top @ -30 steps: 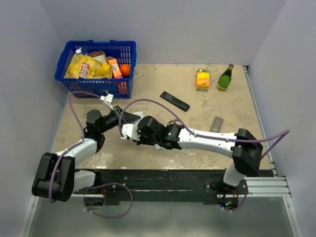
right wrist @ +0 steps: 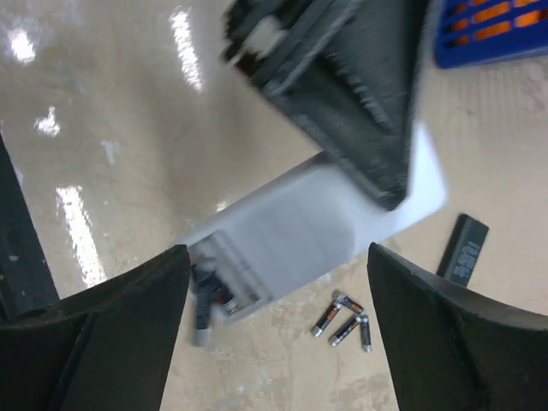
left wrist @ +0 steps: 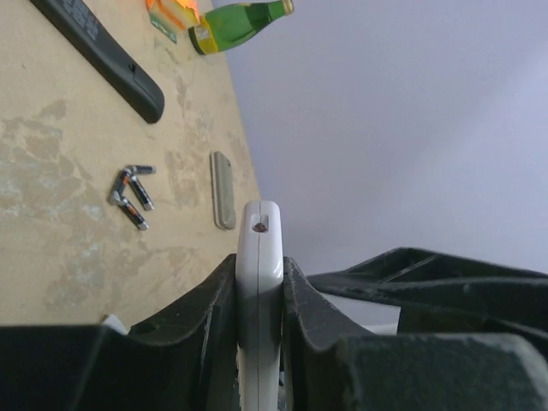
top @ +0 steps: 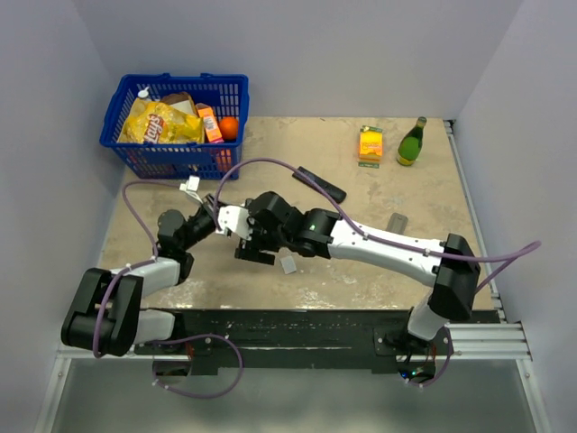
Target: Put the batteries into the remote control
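Note:
My left gripper is shut on a white remote, seen end-on in the left wrist view; in the right wrist view its battery compartment faces up, blurred. My right gripper is just over the remote, its two fingers apart at the bottom of that view; whether anything is between them beyond the blurred compartment I cannot tell. Several small batteries lie loose on the table, also below the remote in the right wrist view.
A black remote, a grey slab, a yellow package and a green bottle lie on the table. A blue basket of groceries stands back left. A small white piece lies near the front middle.
The right gripper has shifted slightly toward the back, its wrist rotated and raised in the top view. The left arm is little changed, with the remote now more hidden from above.

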